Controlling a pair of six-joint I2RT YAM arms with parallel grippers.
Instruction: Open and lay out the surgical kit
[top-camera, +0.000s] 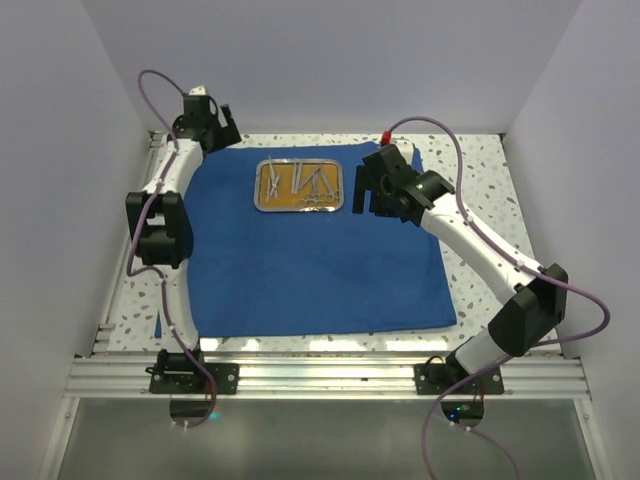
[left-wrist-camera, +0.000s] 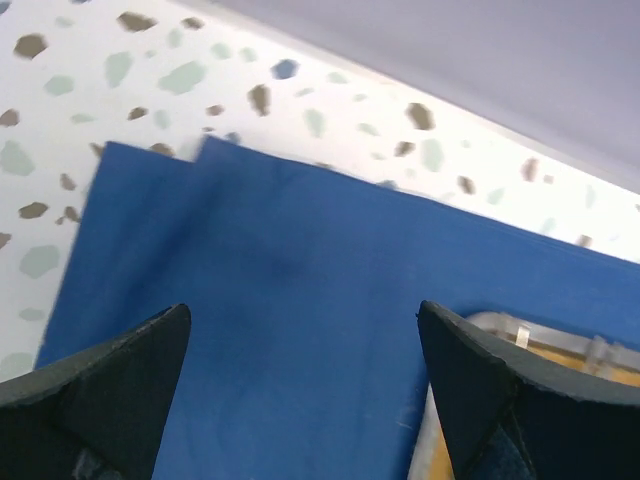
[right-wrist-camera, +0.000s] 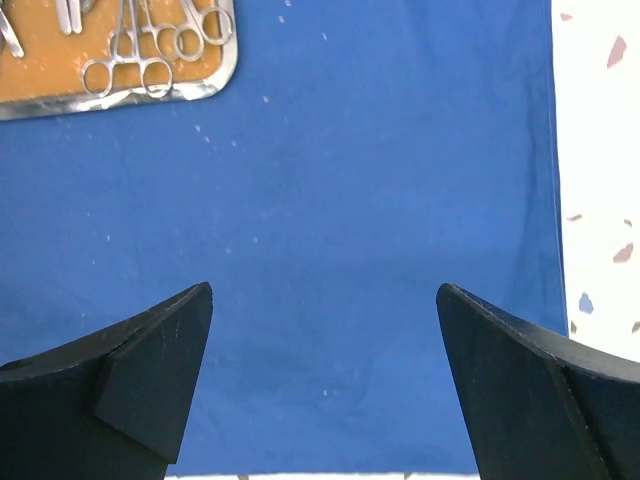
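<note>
A blue cloth (top-camera: 300, 270) lies spread over the table, mostly flat. On its back half sits a metal tray (top-camera: 258, 198) with an orange-brown floor, holding several silver scissors, clamps and tweezers (top-camera: 297, 176). My left gripper (top-camera: 230, 124) is open above the back left edge of the cloth; in the left wrist view the cloth's corner (left-wrist-camera: 210, 170) shows beyond its fingers. The right gripper (top-camera: 362, 190) stands open over the cloth, just right of the tray. Its wrist view shows bare cloth between the fingers and ring handles (right-wrist-camera: 155, 75) at the upper left.
The speckled white table (top-camera: 475, 190) shows as a border around the cloth. Grey walls (top-camera: 320, 65) rise at the back and sides. The front middle of the cloth is free.
</note>
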